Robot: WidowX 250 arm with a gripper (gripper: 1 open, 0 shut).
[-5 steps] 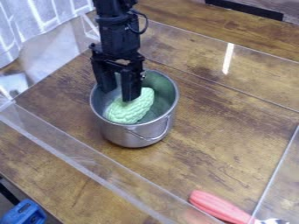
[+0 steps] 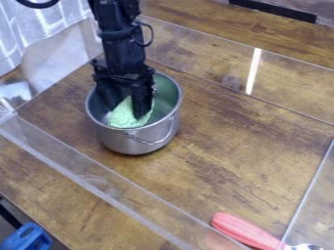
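A silver pot [image 2: 141,139] with a wire handle stands on the wooden table, left of centre. Inside it lies a pale green, bumpy oblong object [image 2: 125,111]. My black gripper [image 2: 131,100] reaches down from the top into the pot, over and around the green object, partly covering it. Its fingers are dark against the pot's interior, and whether they are closed on the object is unclear.
A red-handled utensil [image 2: 241,232] lies at the lower right. A blue object [image 2: 29,240] is at the lower left corner. Transparent walls border the table [image 2: 248,146]; its middle and right are otherwise clear.
My gripper has moved down and left, deeper into the pot, covering more of the green object. The pot has shifted slightly left.
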